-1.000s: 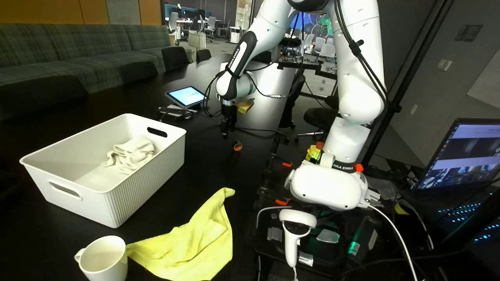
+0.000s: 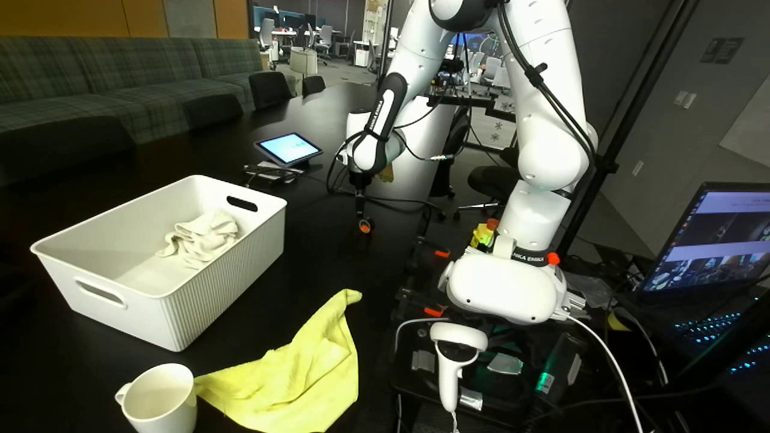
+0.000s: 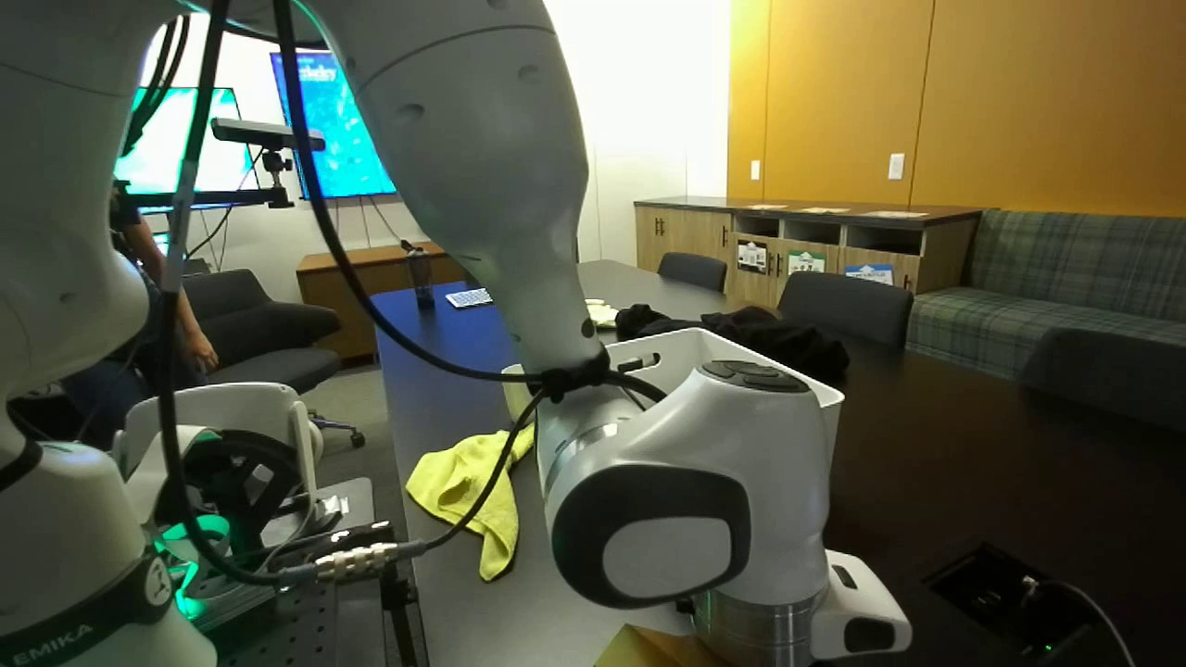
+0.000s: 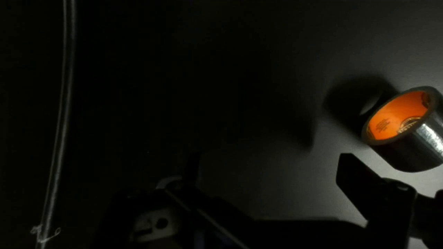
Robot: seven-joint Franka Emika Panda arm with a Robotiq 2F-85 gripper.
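Note:
A small roll of black tape with an orange core lies on the dark table. In the wrist view the tape roll is on its side at the right edge, its orange inside facing left. My gripper is open, its dark fingers wide apart and only bare table visible between them. The roll is outside that gap, beyond the right-hand finger. From exterior view 1, the gripper points down right beside the roll; whether they touch is unclear. Exterior view 2 does not show the fingertips or the roll.
A white basket holds a pale cloth. Nearer the camera lie a yellow cloth and a white mug. A tablet and cables lie behind the gripper. Dark table is clear between basket and roll.
My gripper has come toward the camera and slightly right, from behind the tape roll to right beside it. The roll, basket, cloths and mug stay in place.

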